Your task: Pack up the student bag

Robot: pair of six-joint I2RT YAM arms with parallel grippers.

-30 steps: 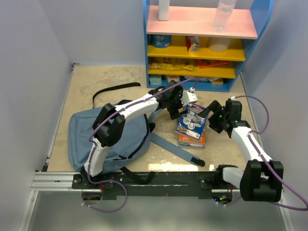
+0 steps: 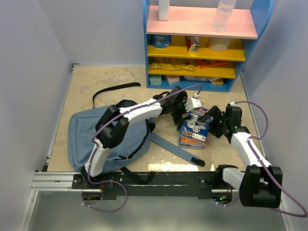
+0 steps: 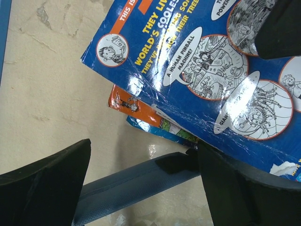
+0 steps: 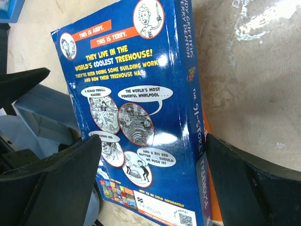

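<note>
A blue-covered book (image 2: 196, 126) lies on top of an orange book (image 2: 191, 142), and a further blue edge (image 3: 160, 130) shows beneath. My left gripper (image 2: 181, 117) is open by the stack's left side, nothing held. Across from it my right gripper (image 2: 209, 120) is open too; in the right wrist view its fingers (image 4: 221, 174) appear on either side of the blue book, one close to the spine. Whether they touch it, I cannot tell. The grey-blue bag (image 2: 91, 139) lies open on the left, with its strap (image 2: 175, 150) stretching right below the books.
Behind stands a blue shelf unit (image 2: 192, 85) with yellow shelves holding several items. A clear bottle (image 2: 223, 14) is on its pink top. The floor right of the books is mostly bare, apart from my right arm.
My left gripper has come slightly right and toward the front. The blue book has shifted right and lies straighter over the orange one. The right gripper has come slightly toward the front and down.
</note>
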